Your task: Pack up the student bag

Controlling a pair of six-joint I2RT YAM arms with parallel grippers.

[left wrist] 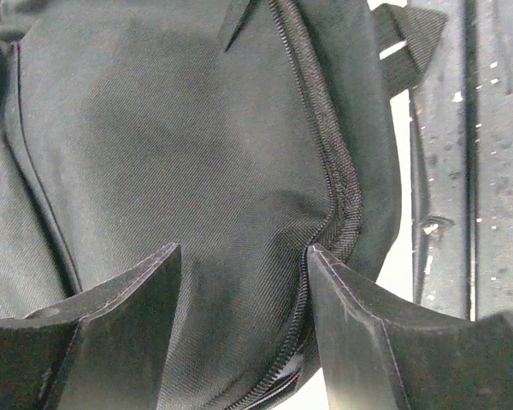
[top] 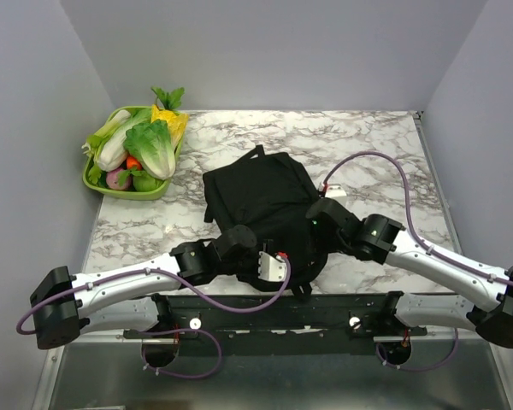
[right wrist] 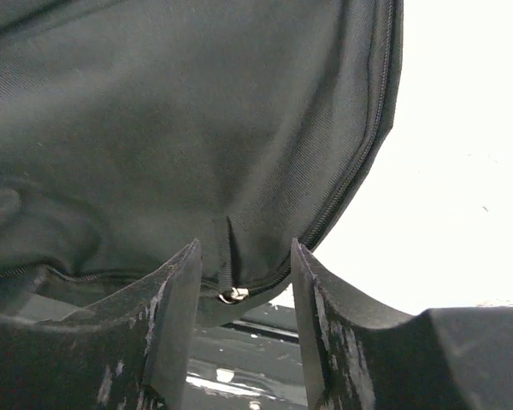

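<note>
A black fabric bag [top: 258, 184] lies flat on the marble table, its near end partly hidden by both arms. Over its lower left part is my left gripper, with its fingers apart. A curved zipper [left wrist: 335, 175] runs along the bag edge and passes close by one of those fingertips. My right gripper is over the bag's right side, also with a gap between its fingers. A small metal zipper pull [right wrist: 233, 295] shows in that gap, near the bag's edge; whether a finger touches it I cannot tell.
A green basket [top: 141, 195] full of vegetables stands at the back left. The marble table [top: 372, 141] is bare at the back right. Close to the bag's near end runs the table's dark front edge [top: 239, 318]. Grey walls close off the sides and back.
</note>
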